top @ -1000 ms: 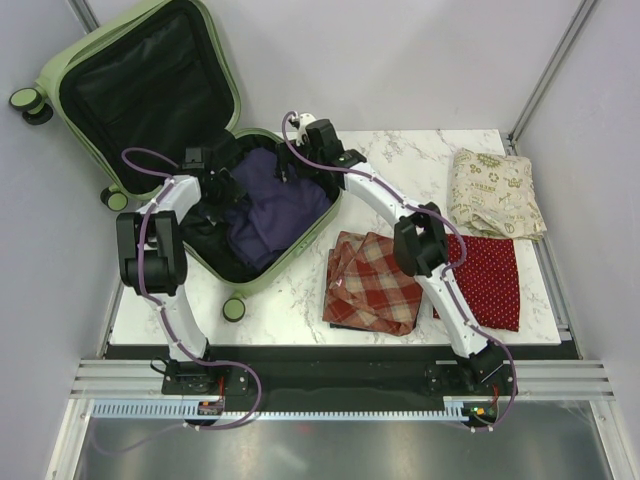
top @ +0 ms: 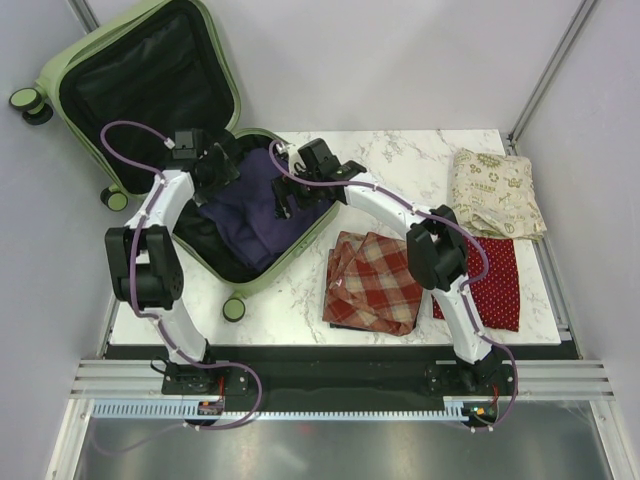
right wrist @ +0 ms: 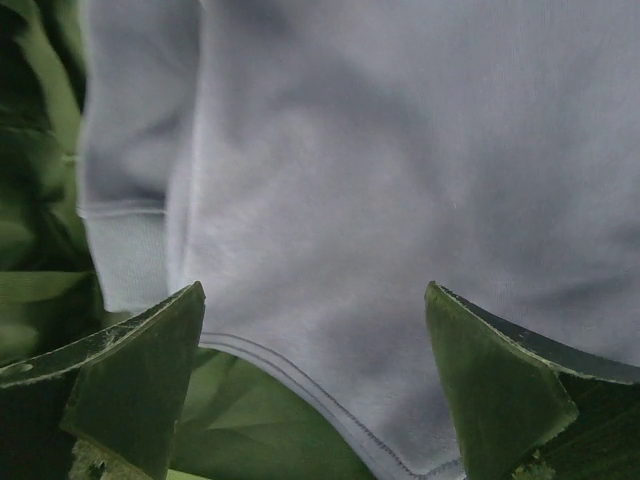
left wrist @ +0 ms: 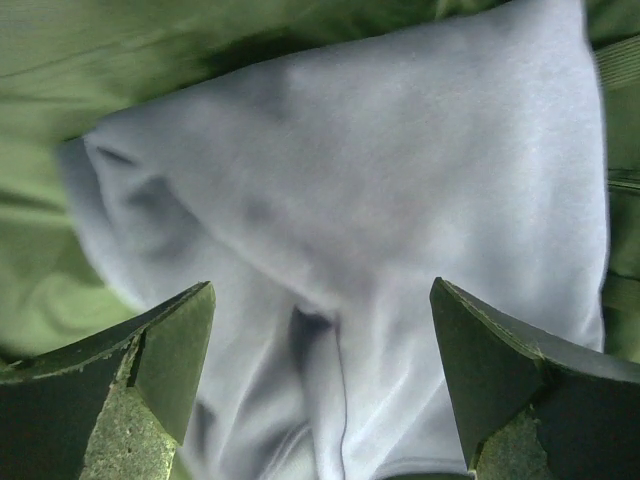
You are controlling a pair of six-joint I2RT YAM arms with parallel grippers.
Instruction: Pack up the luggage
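Note:
A green suitcase [top: 207, 262] lies open at the left of the table, its dark-lined lid leaning back. Inside it a dark purple-blue garment [top: 262, 215] covers most of the base; in both wrist views the same cloth looks grey and somewhat creased. Over the garment's left side, my left gripper has its fingers well apart with no cloth pinched between them. My right gripper hovers above the garment's right part, also open and empty, with a hem and a ribbed cuff below it.
Outside the suitcase, a folded red plaid cloth [top: 375, 285] lies at the table's front middle. To the right are a cream patterned bundle [top: 495, 195] and a red dotted cloth [top: 495, 290]. Bare marble shows at the back middle.
My left gripper has drawn left, and the garment's left side has spread that way. The right gripper came a little toward the front over the garment.

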